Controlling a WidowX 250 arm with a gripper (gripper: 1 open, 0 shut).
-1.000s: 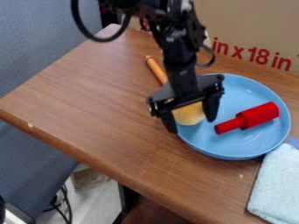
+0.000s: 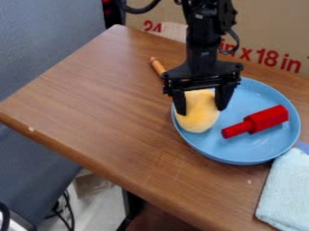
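Note:
The black gripper [image 2: 201, 88] hangs over the blue plate [image 2: 241, 151] at the right of the table, its fingers down at a round yellow object [image 2: 197, 116] on the plate's left part. Whether the fingers are apart from it or touching it I cannot tell. A red cylindrical object [image 2: 256, 122] with a narrower end lies on the plate's right part.
An orange stick-like item [image 2: 157, 66] lies behind the plate. A light blue cloth [image 2: 286, 194] is at the front right, and a cardboard box [image 2: 276, 41] stands at the back. The left and middle of the wooden table [image 2: 90, 113] are clear.
The gripper has moved up and back from low over the plate's front left, uncovering more of the yellow object, which stays on the plate.

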